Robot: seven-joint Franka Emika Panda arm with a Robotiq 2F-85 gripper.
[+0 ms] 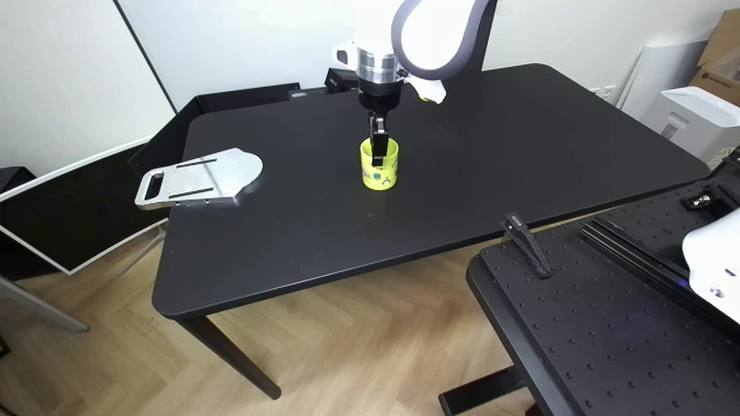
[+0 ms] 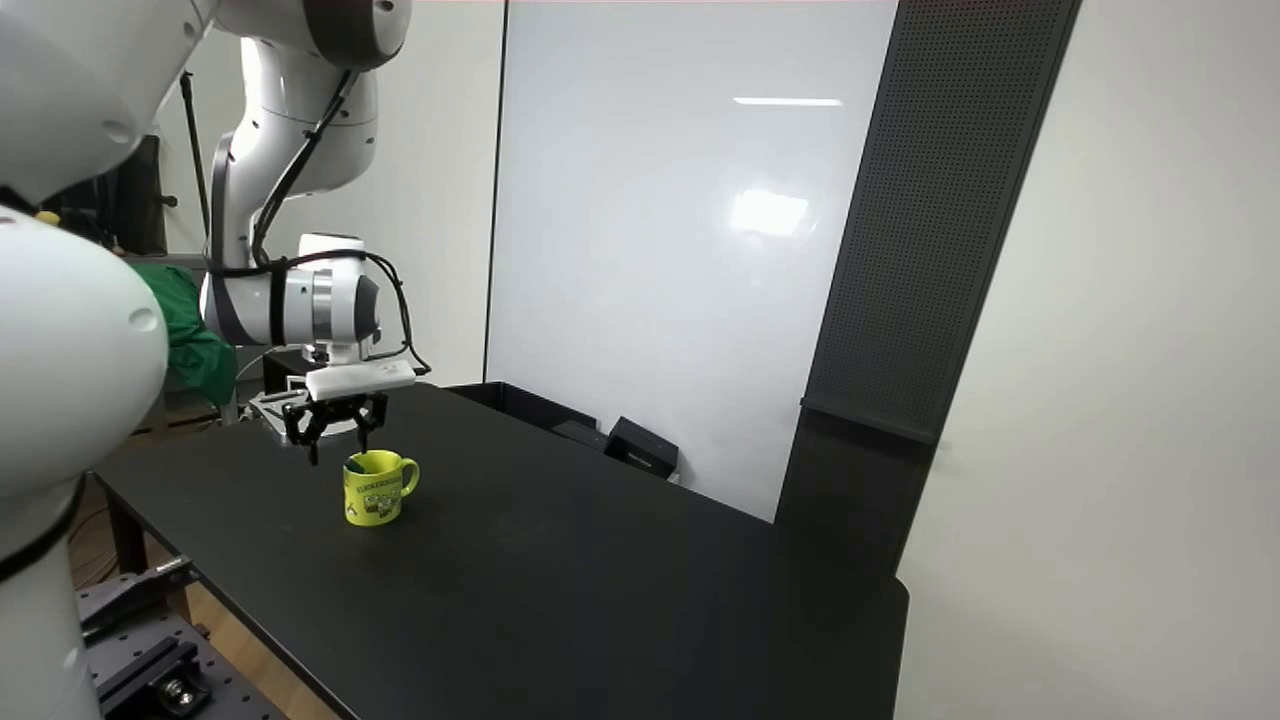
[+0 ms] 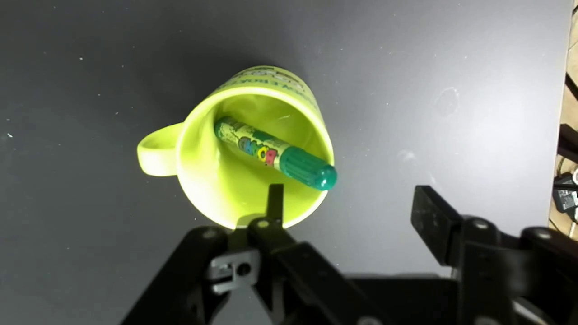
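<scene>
A lime-yellow mug [image 3: 216, 201] stands upright on the black table, its handle to the left in the wrist view. Inside it leans a green marker [image 3: 254, 145], the green cap end resting by the rim. My gripper is open, fingers wide apart with nothing between them. One finger shows over the mug's near rim, the other well to the right of the mug, above bare table. In the second exterior view the gripper [image 2: 338, 456] hangs just above and beside the mug [image 2: 373, 494]. From the first exterior view, a finger hides part of the mug [image 1: 371, 177].
A silver metal plate with a handle slot [image 1: 208, 177] lies at the table's left end. Black boxes [image 2: 642, 446] sit behind the far edge. Around the mug the black table [image 1: 485, 152] is clear. A separate perforated bench [image 1: 610, 312] stands at the front right.
</scene>
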